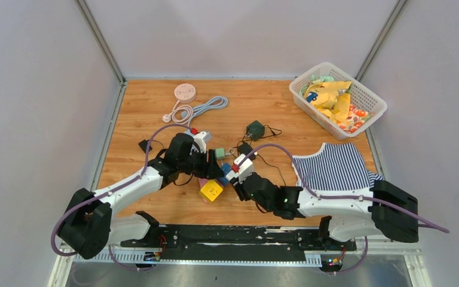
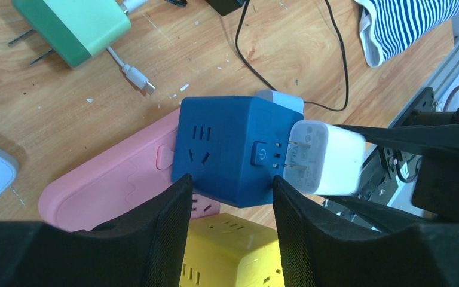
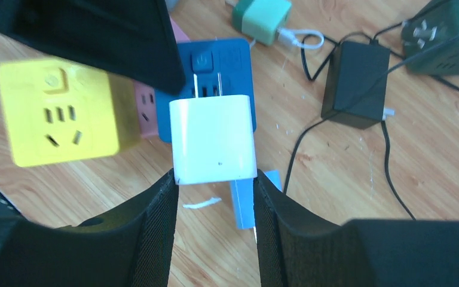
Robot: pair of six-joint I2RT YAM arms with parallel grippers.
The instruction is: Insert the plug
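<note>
A blue cube socket sits on a pink power strip, beside a yellow cube socket. My left gripper has its fingers closed on the blue cube's lower front. In the right wrist view, my right gripper holds a white plug between its fingers, its two prongs pointing at the blue cube. In the left wrist view the prong tips reach the slots beside the blue cube's button; whether they are inside is unclear.
A green charger, a black adapter, a dark green cube and loose cables lie behind. A striped shirt and a basket are on the right; the table's back left holds a round pink socket with coiled cord.
</note>
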